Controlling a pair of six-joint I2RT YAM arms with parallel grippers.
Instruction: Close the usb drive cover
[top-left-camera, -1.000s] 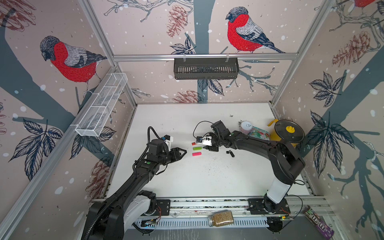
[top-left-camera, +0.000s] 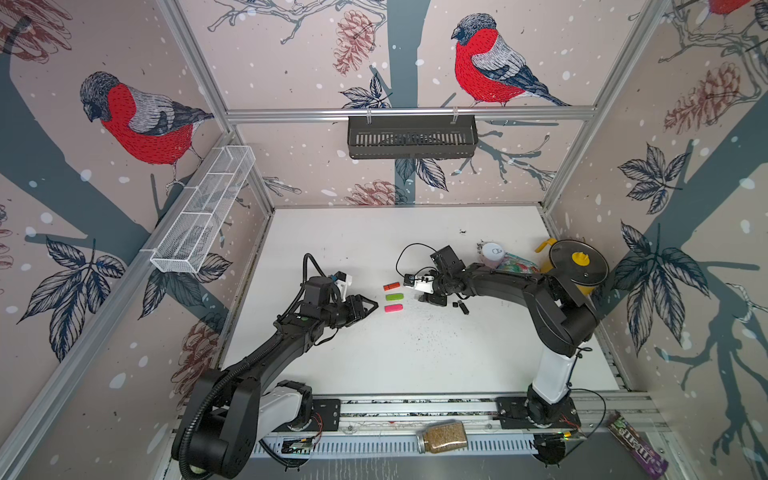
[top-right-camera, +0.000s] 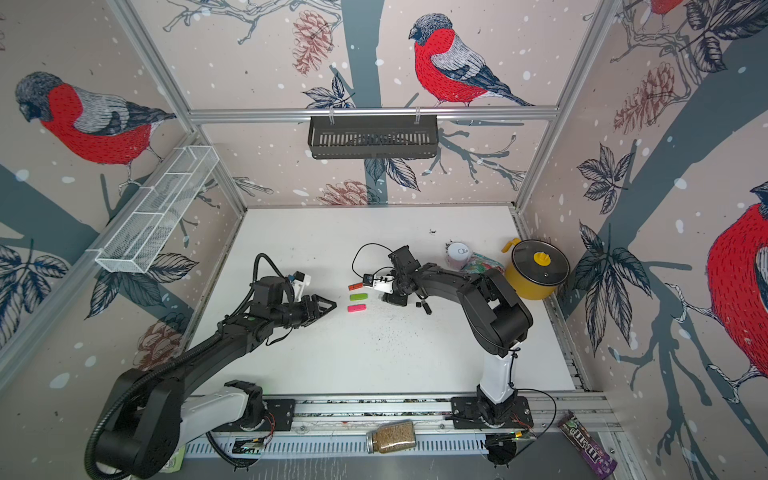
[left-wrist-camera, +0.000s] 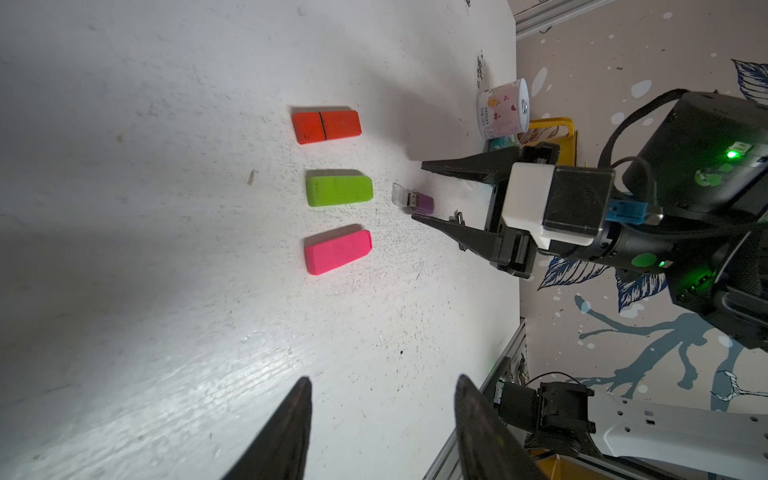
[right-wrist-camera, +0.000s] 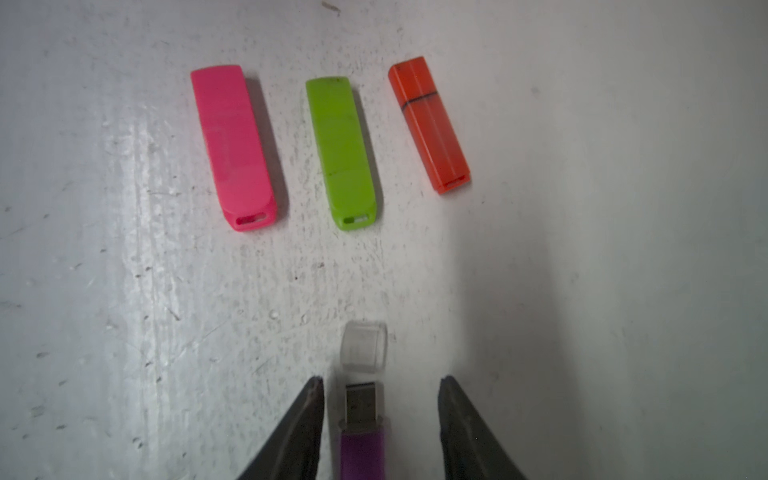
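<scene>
In the right wrist view a purple USB drive (right-wrist-camera: 361, 448) lies with its metal plug bare and a clear cap (right-wrist-camera: 364, 346) just beyond it, apart from the plug. My right gripper stands open over the drive, holding nothing; in the left wrist view its fingers straddle the drive from above. My left gripper is open and empty, left of three closed-looking sticks: red (right-wrist-camera: 429, 124), green (right-wrist-camera: 340, 152) and pink (right-wrist-camera: 233, 148).
A white-pink jar (top-left-camera: 492, 253), a colourful packet (top-left-camera: 520, 265) and a yellow pot (top-left-camera: 577, 264) stand at the right. Small dark items (top-left-camera: 464, 306) lie beside my right gripper. The table's back and front are largely clear.
My right gripper has shifted a little to the right since a second ago, uncovering the red stick. My left gripper has moved slightly toward the sticks.
</scene>
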